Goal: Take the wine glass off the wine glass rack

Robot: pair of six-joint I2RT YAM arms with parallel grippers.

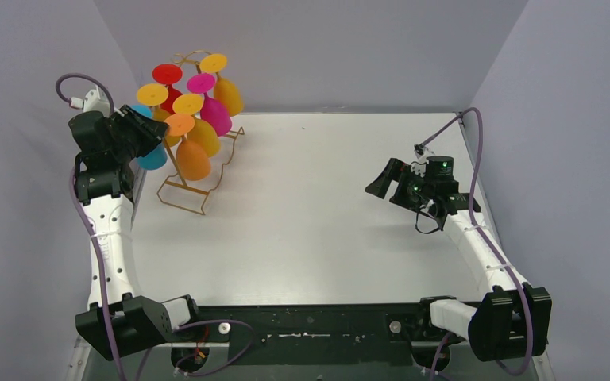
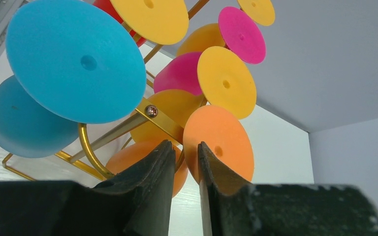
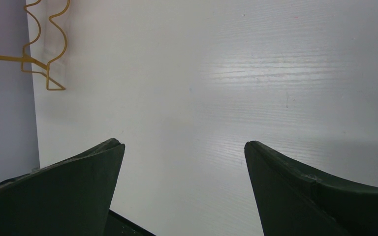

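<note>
Several coloured wine glasses hang upside down on a gold rack (image 1: 173,151) at the back left. An orange wine glass (image 1: 193,161) hangs at the rack's near end, its round base (image 2: 231,152) tilted. My left gripper is at this base, partly open, with a narrow gap between its fingertips. The base's near edge shows in that gap; one finger (image 2: 207,167) overlaps the base's face. Whether either finger touches the glass, I cannot tell. Over the table's right side my right gripper is wide open and empty.
A blue glass (image 2: 78,64) hangs close beside my left gripper. Yellow (image 2: 226,81), magenta (image 2: 242,34) and red glasses (image 1: 167,74) crowd the rack behind. The middle of the white table (image 1: 302,214) is clear.
</note>
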